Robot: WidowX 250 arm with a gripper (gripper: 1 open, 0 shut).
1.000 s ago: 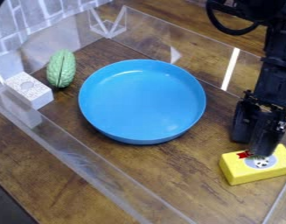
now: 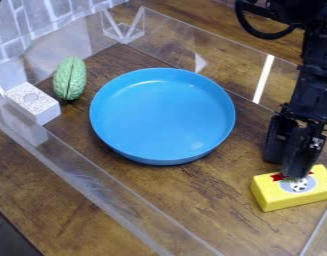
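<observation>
A black gripper (image 2: pixel 297 150) hangs at the right edge, low over a yellow block (image 2: pixel 279 196) with a white-and-black round label and red marks on its top. The fingertips are at or just above the block's top; whether they touch it or hold it, and whether they are open or shut, I cannot tell.
A blue round plate (image 2: pixel 162 116) lies in the middle of the wooden surface. A green ridged object (image 2: pixel 70 79) and a white speckled block (image 2: pixel 32 103) are at the left. Clear plastic walls border the area. Bare wood lies below the plate.
</observation>
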